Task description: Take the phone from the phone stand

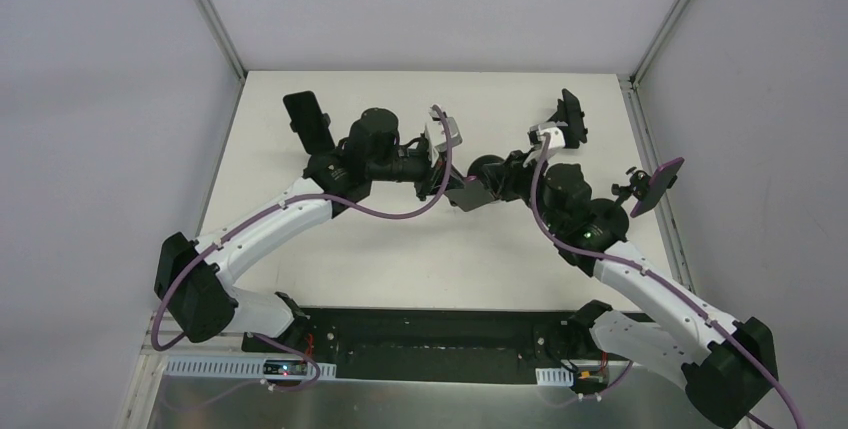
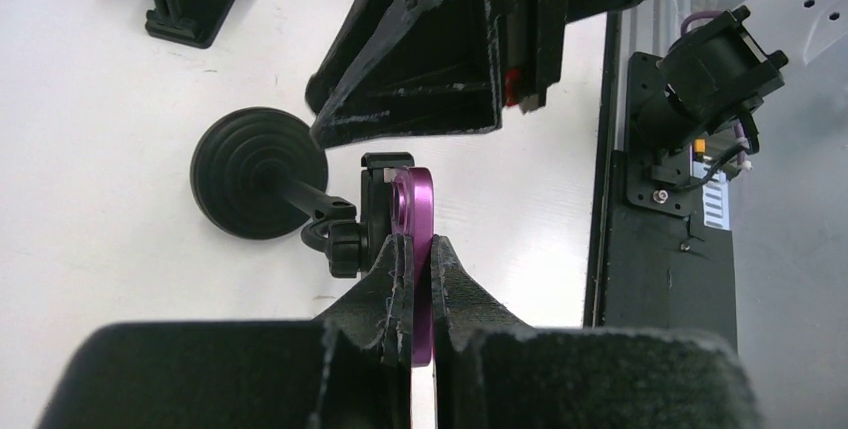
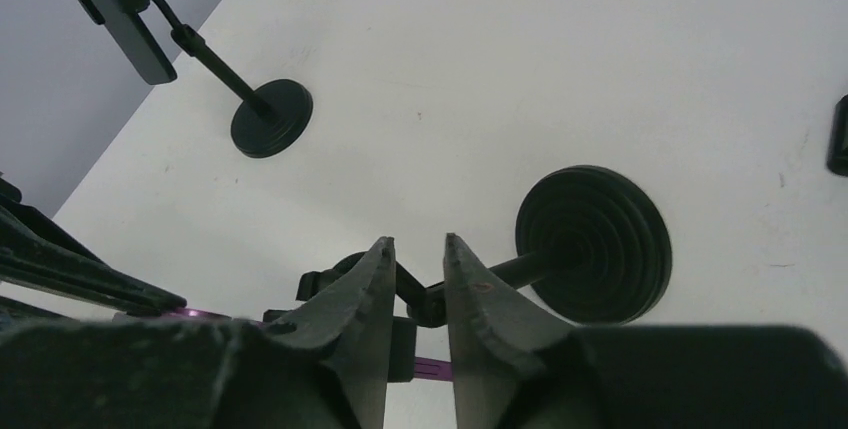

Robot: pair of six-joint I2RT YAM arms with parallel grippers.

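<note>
A purple phone (image 2: 423,199) is upright in the clamp of the central phone stand (image 2: 246,171), between my grippers (image 1: 472,192). In the left wrist view my left gripper is shut at the phone, which shows at and behind the fingertips; whether it is held cannot be told. My right gripper is over the stand's arm and clamp, its fingertips slightly apart; whether it grips anything cannot be told.
Another phone on a stand (image 1: 308,121) is at the back left, a black stand (image 1: 568,119) at the back right, a purple phone (image 1: 655,189) at the right. The front of the table is clear.
</note>
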